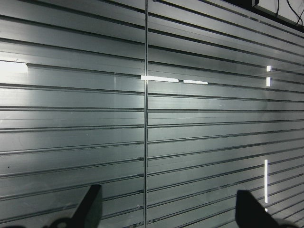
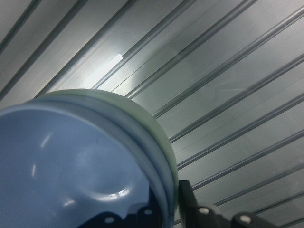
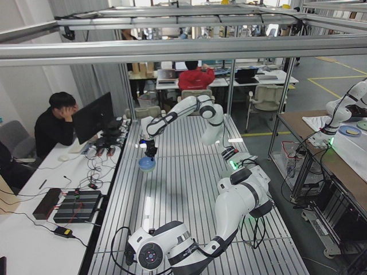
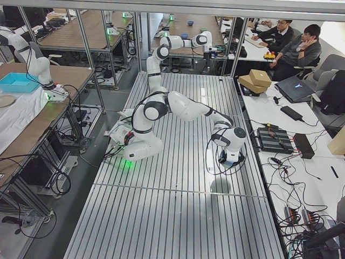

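In the camera left view, my right gripper (image 3: 150, 152) holds a stack of bowls (image 3: 147, 164) over the left part of the slatted metal table (image 3: 183, 189). In the right wrist view the stack is two blue bowls (image 2: 66, 156) and a pale green one (image 2: 118, 97), pinched at the rim by my right gripper. My left gripper stands open with nothing between its fingers, facing bare slats in the left wrist view.
The table is otherwise clear apart from the arms and cables. A white side desk (image 3: 28, 246) with electronics and a monitor (image 3: 94, 117) borders it. Another bench (image 3: 350, 166) with an arm stands across the aisle.
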